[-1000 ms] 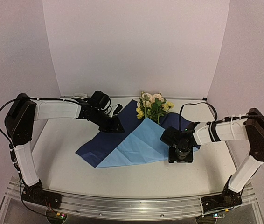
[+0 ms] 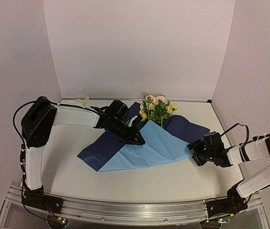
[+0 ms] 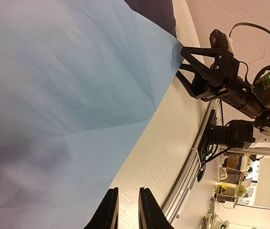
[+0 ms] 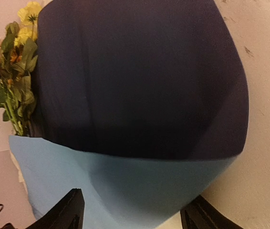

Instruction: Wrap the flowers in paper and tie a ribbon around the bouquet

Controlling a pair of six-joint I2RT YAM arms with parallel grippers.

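The bouquet of pale pink and yellow fake flowers (image 2: 157,108) lies at the back, its stems over the wrapping sheet. The sheet is dark blue (image 2: 187,128) with a light blue part (image 2: 149,147) folded over the stem ends. Above the light blue part hovers my left gripper (image 2: 138,139); in the left wrist view its fingers stand a little apart, nothing between them. At the sheet's right corner is my right gripper, its fingers (image 4: 73,210) spread wide. The light blue edge passes between them, and no grip on it shows.
Bare white table (image 2: 140,186) runs along the front, before the metal rail (image 2: 135,215). A small white object (image 2: 81,99) rests at the back left. Walls close off the back and both sides.
My right gripper has moved right along the sheet to its right corner and turned toward it. The left gripper has moved right over the light blue part. Flowers and sheet look unmoved.
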